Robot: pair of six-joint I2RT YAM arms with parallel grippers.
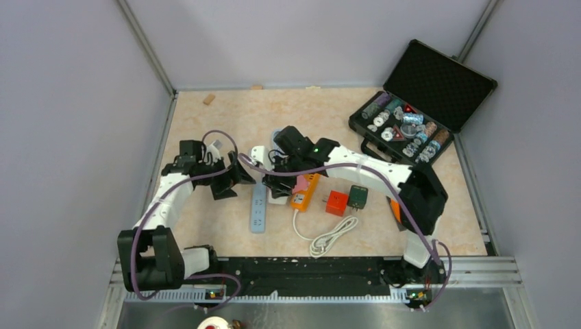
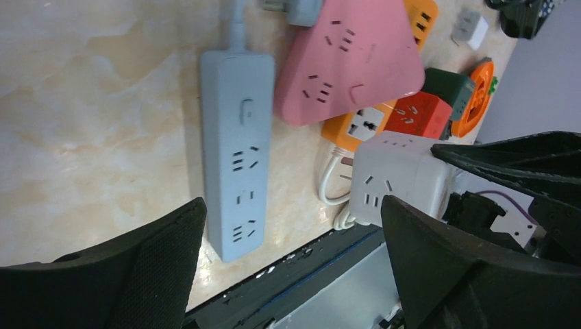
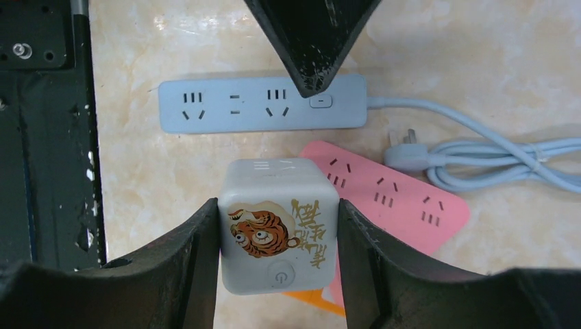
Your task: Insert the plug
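Observation:
My right gripper is shut on a white cube socket with a tiger sticker and holds it above the pink triangular socket; the same cube shows on the right in the left wrist view. The pale blue power strip lies on the table just left of it, its socket faces up. A pale blue plug rests by its coiled cable. My left gripper stands open left of the strip, nothing between its fingers.
An orange strip, red and green adapters and a white cable lie to the right. An open case of chips sits at the back right. The table's back left is clear.

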